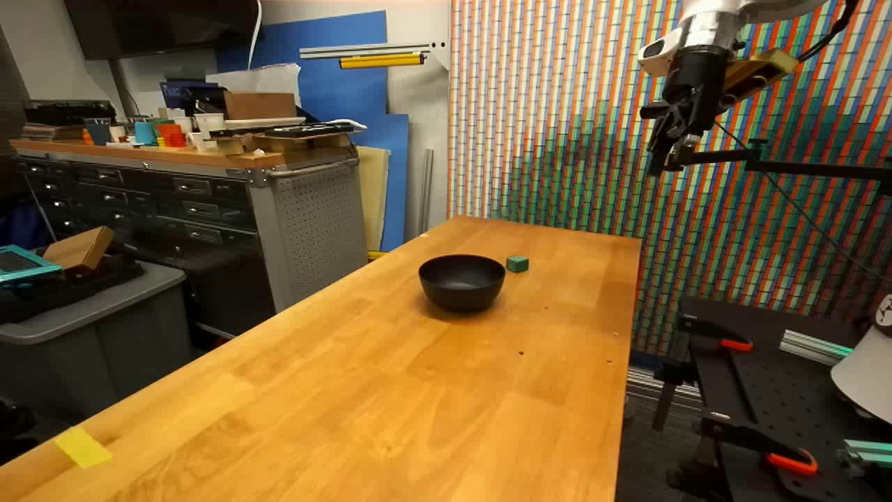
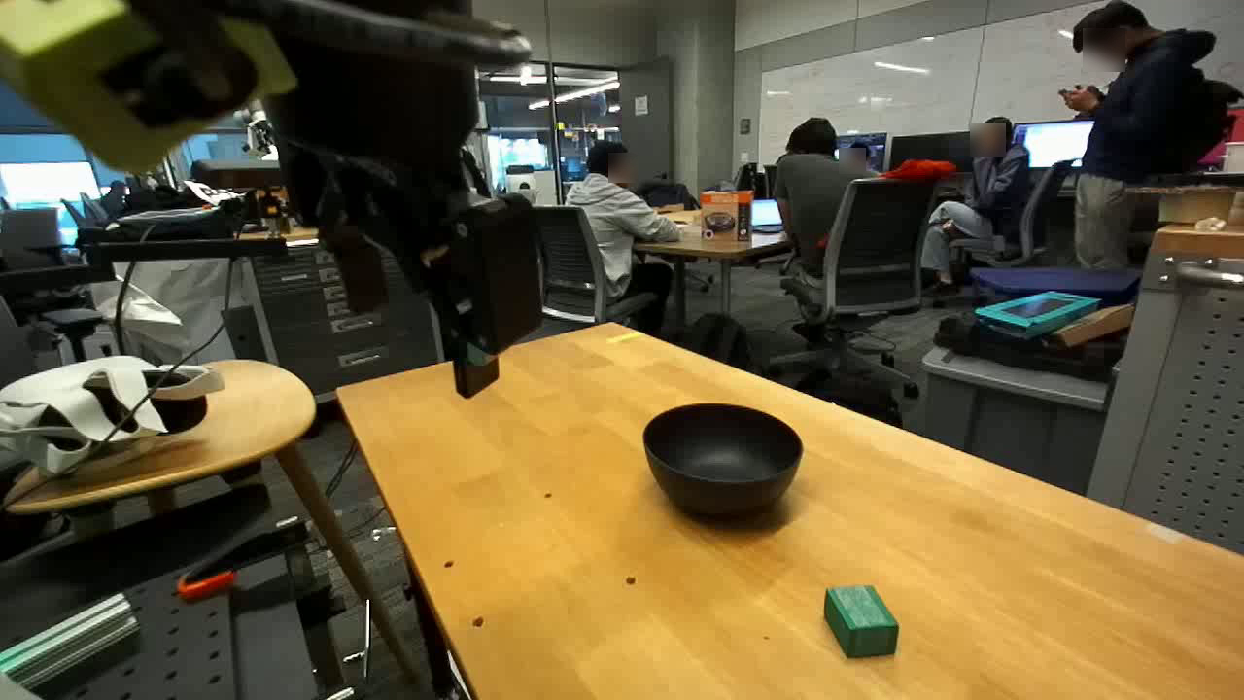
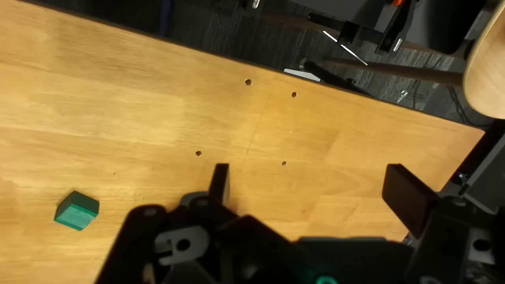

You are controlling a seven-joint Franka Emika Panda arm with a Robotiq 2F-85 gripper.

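A black bowl [image 1: 462,284] stands upright on the wooden table, and the part of its inside that shows looks empty. Close beside it lies a small green block [image 1: 518,264], apart from the bowl. Exterior view 2 shows the same bowl [image 2: 723,461] with the block [image 2: 862,620] nearer that camera. High above the table hangs my gripper, its fingers wide apart with only bare tabletop visible between them. In the wrist view the block [image 3: 77,211] sits at the lower left, outside the fingers, while the bowl is out of sight.
The wooden table [image 1: 401,393] is mostly bare, with a yellow tape strip [image 1: 83,447] at one corner. A round stool [image 2: 233,432] holding a white headset stands off the table's side. A black bench with clamps [image 1: 752,393] is beside it. People sit and stand in the background.
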